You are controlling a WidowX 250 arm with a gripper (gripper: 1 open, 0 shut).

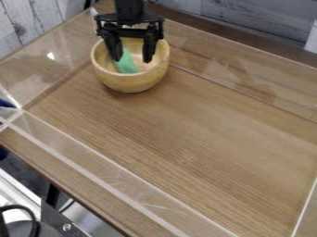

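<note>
A round tan wooden bowl [130, 77] stands toward the top left of the table, with a green object [125, 62] inside it at the left. My black gripper [130, 48] hangs over the bowl from the top, its fingers apart and open, one either side of the bowl's interior above the green object. Whether the fingertips touch anything is hard to tell.
The wooden table [186, 157] is bare to the right of and in front of the bowl. A black cable lies at the bottom left corner, off a clear edge strip. A white object sits at the far right edge.
</note>
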